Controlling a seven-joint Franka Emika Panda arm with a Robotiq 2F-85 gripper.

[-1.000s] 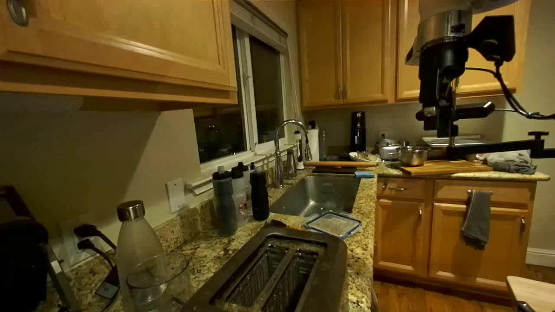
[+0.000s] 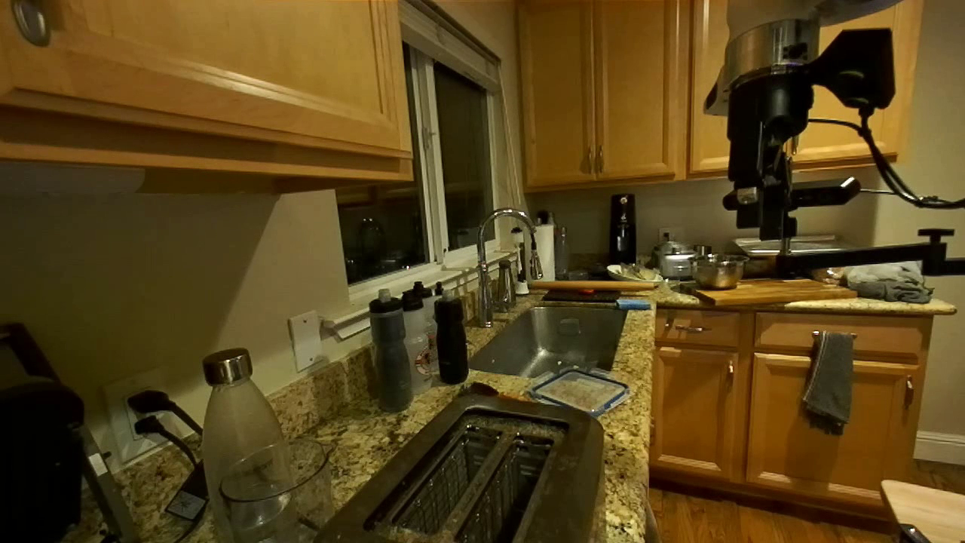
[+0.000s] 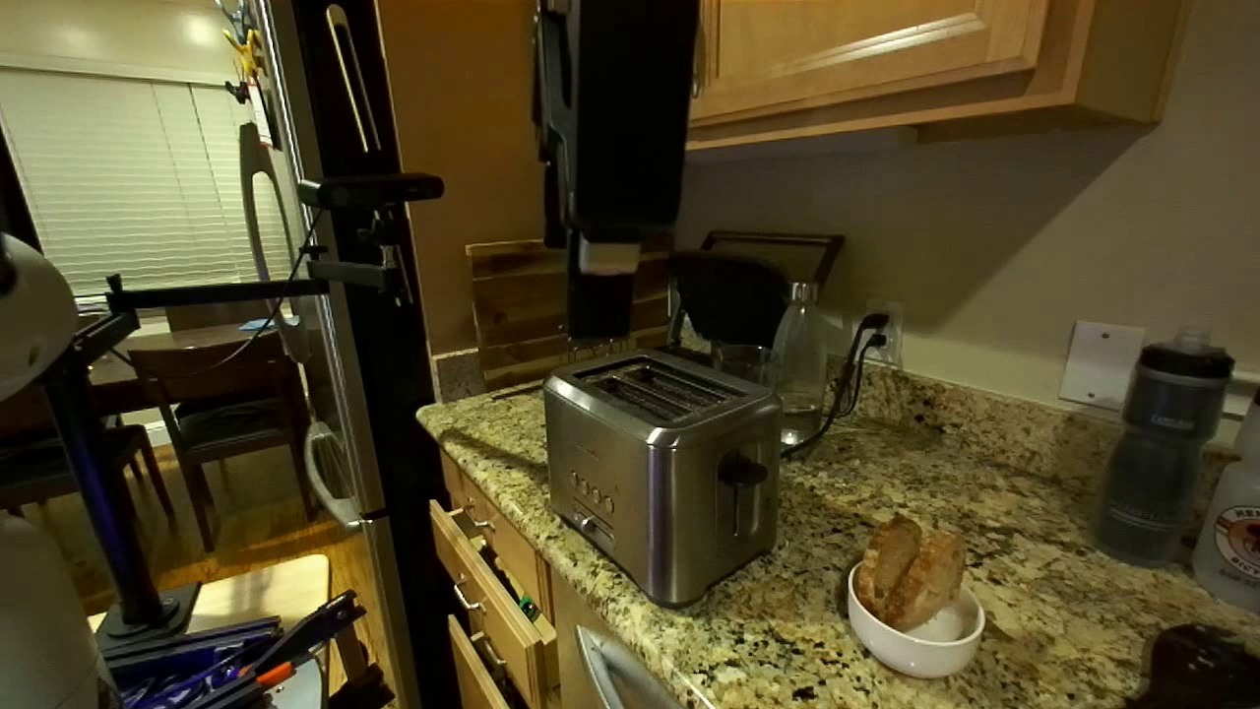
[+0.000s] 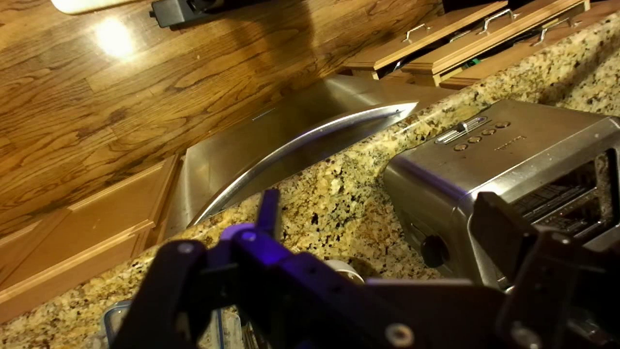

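Observation:
My gripper is open in the wrist view, its dark fingers wide apart with nothing between them. Exterior view 1 has the gripper (image 2: 773, 222) pointing down at the upper right, high above counter level. A steel toaster (image 3: 661, 496) stands on the granite counter, its top slots showing no bread. Two bread slices (image 3: 912, 575) lean upright in a small white bowl (image 3: 915, 648) beside the toaster's lever end. In the wrist view only a sliver of the bowl's rim (image 4: 347, 267) shows past my gripper; the bread is hidden there.
A clear bottle (image 2: 237, 425) and a glass (image 2: 271, 493) stand between toaster and wall. Several sports bottles (image 2: 390, 353) line the wall near the sink (image 2: 552, 339). A blue-edged lid (image 2: 579, 391) lies by the sink. Open drawers (image 3: 502, 585) jut out below the counter. Upper cabinets (image 3: 874, 59) overhang it.

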